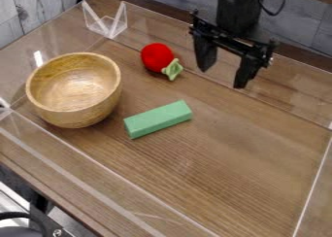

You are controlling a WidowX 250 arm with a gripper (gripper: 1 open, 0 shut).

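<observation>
My black gripper [231, 56] hangs over the back middle of the wooden table, its two fingers spread apart with nothing visible between them. To its left lies a red round object [158, 57] with a light green part at its lower right. A green block [158, 118] lies in the middle left, and a wooden bowl [73, 89] sits at the left.
A clear wire or plastic holder [107, 22] stands at the back left. The right and front of the table [234, 173] are bare. A grey wall edge runs along the back left.
</observation>
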